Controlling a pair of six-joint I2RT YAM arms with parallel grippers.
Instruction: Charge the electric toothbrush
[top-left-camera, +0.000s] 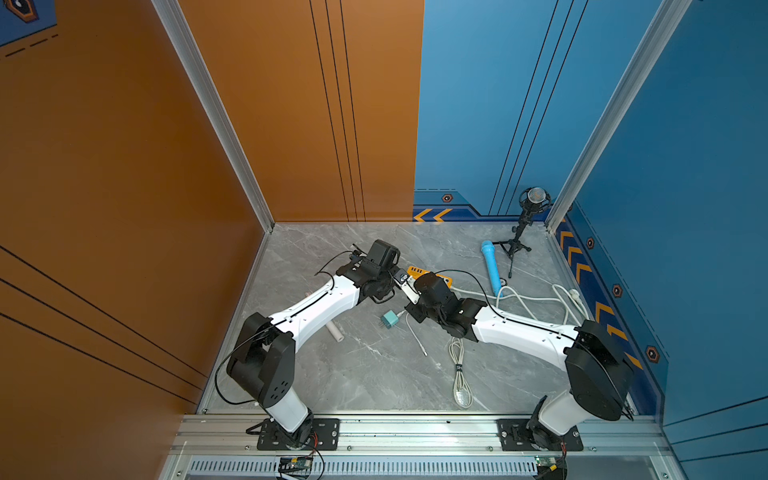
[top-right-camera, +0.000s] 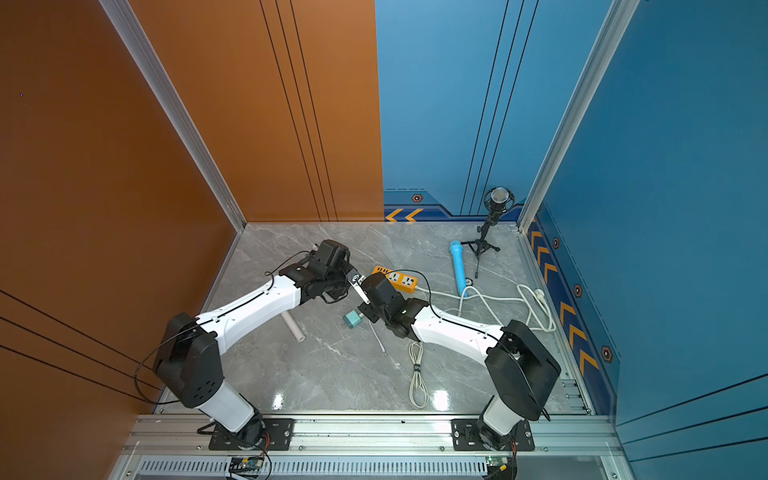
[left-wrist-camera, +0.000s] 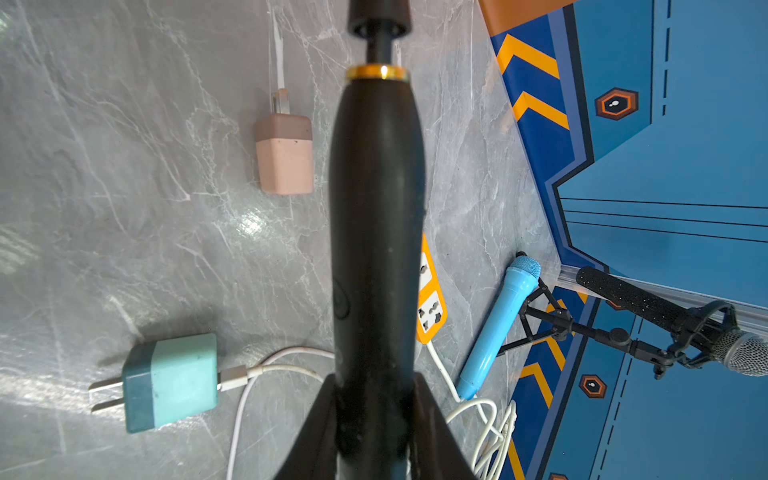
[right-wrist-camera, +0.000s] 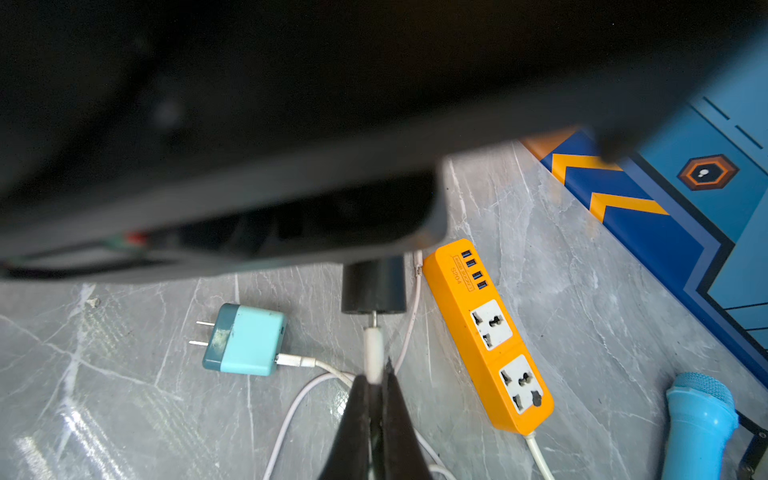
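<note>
My left gripper is shut on the black toothbrush (left-wrist-camera: 376, 224), its gold ring at the top in the left wrist view. My right gripper is shut on a thin white cable plug (right-wrist-camera: 373, 348), whose metal tip meets or nearly meets a black cylindrical end (right-wrist-camera: 373, 288); whether it is inserted I cannot tell. Both wrists are close together above the table. A mint charger (right-wrist-camera: 244, 340) with a white cable lies below. A pink charger (left-wrist-camera: 284, 160) shows in the left wrist view. The orange power strip (right-wrist-camera: 480, 336) lies beyond them.
A blue microphone (top-left-camera: 490, 264) and a black microphone stand (top-left-camera: 520, 240) are at the back right. Loose white cables spread rightward, and a coiled cable (top-left-camera: 461, 384) lies at the front. The table's left part (top-left-camera: 280, 264) has free room.
</note>
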